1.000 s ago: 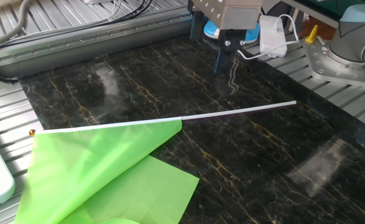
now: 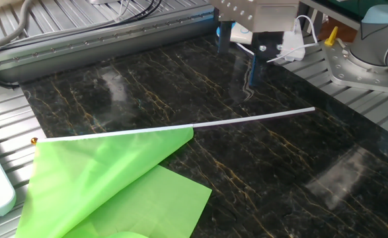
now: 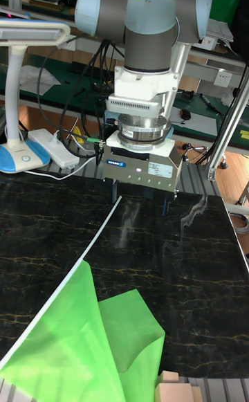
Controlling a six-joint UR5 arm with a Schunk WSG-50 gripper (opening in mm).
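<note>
A bright green flag (image 2: 101, 178) lies partly folded on the dark marbled board, its white pole (image 2: 260, 119) stretching beyond the cloth over bare board. In exterior view 3 the pole (image 3: 99, 234) runs up from the lower left, and the green cloth (image 3: 81, 313) spreads at the bottom. My gripper (image 3: 140, 204) hangs over the far side of the board with its two dark fingers wide apart and nothing between them. In exterior view 2 the gripper (image 2: 238, 68) is at the top, beyond the pole and apart from it.
A white lamp with a blue-trimmed base (image 3: 22, 155) and a white power strip (image 3: 53, 148) stand beyond the board. Light wooden blocks (image 3: 177, 389) sit at the near edge. A metal rail (image 2: 101, 49) borders one side. Much of the marbled board (image 2: 273, 172) is clear.
In exterior view 2 my gripper has shifted right and slightly down over the last second, now covering more of the lamp base. The flag and pole have stayed put.
</note>
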